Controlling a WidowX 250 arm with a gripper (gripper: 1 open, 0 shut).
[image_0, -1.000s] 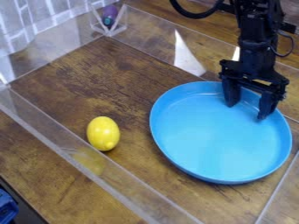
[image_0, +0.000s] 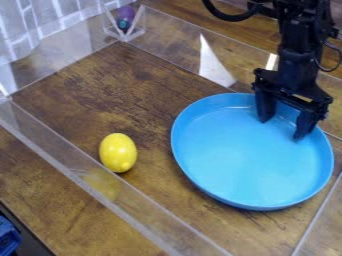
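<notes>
My gripper (image_0: 286, 110), a black body with cables running up behind it, is low over the far right part of a round blue plate (image_0: 249, 160). Its fingertips are dark and apart, so it is open and has nothing in it. A yellow egg-shaped object (image_0: 118, 152) lies on the wooden floor left of the plate.
Clear low walls border the wooden area (image_0: 114, 85). A small purple and teal object (image_0: 126, 18) is at the back. A blue object (image_0: 14, 240) is in the bottom left corner. The left middle of the wood is clear.
The gripper has shifted only very slightly at the plate's far right part. The plate and yellow object have not moved.
</notes>
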